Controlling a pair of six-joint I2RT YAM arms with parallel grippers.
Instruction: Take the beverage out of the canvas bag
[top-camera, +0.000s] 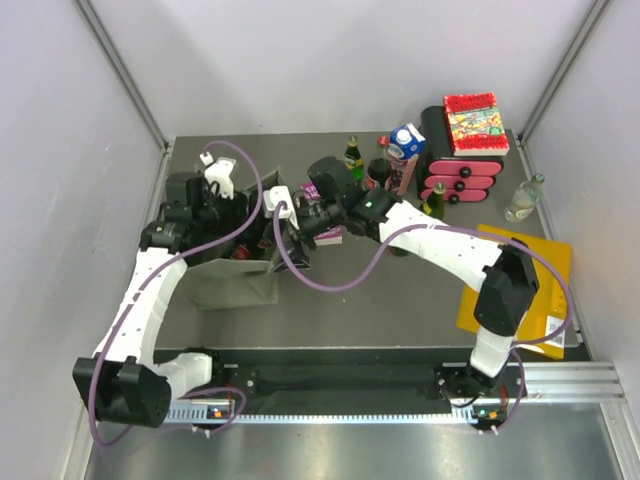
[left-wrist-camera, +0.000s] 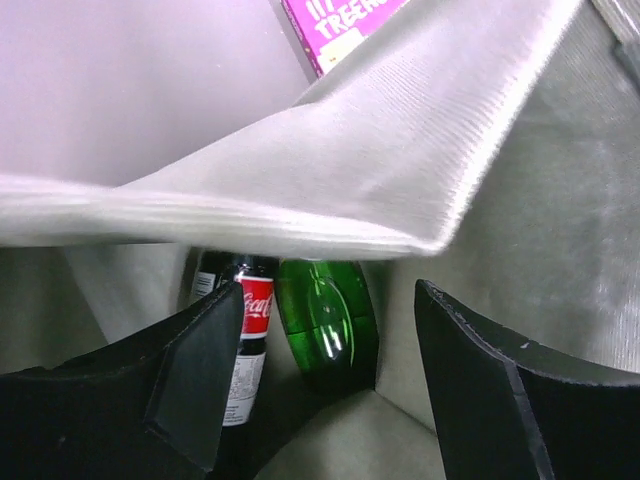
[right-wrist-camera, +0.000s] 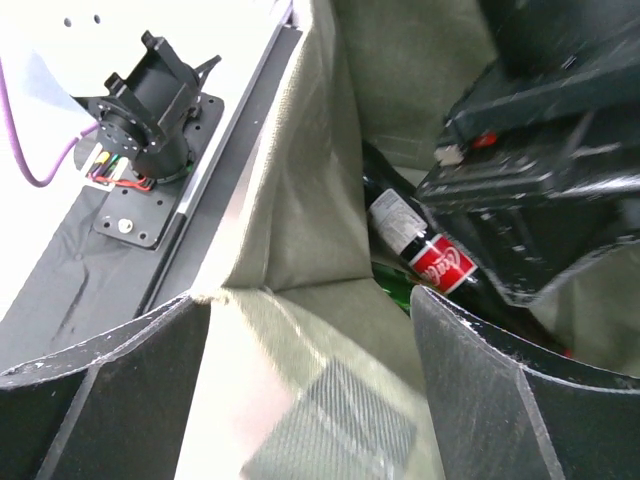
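Note:
The olive canvas bag (top-camera: 230, 285) stands at the left of the table, both arms over it. Inside lie a cola bottle with red label (right-wrist-camera: 440, 260) and a green bottle (left-wrist-camera: 325, 330). My left gripper is open inside the bag's mouth, its fingers either side of the bottles, with a fabric fold across the view above them. My right gripper stands open at the bag's rim, canvas between and beyond its fingers. In the top view both grippers are largely hidden by their arms.
Bottles (top-camera: 352, 160), a milk carton (top-camera: 403, 160) and a pink drawer unit (top-camera: 460, 182) stand at the back right. A clear bottle (top-camera: 522, 200) and yellow folder (top-camera: 540, 310) are at the right. The table's front middle is clear.

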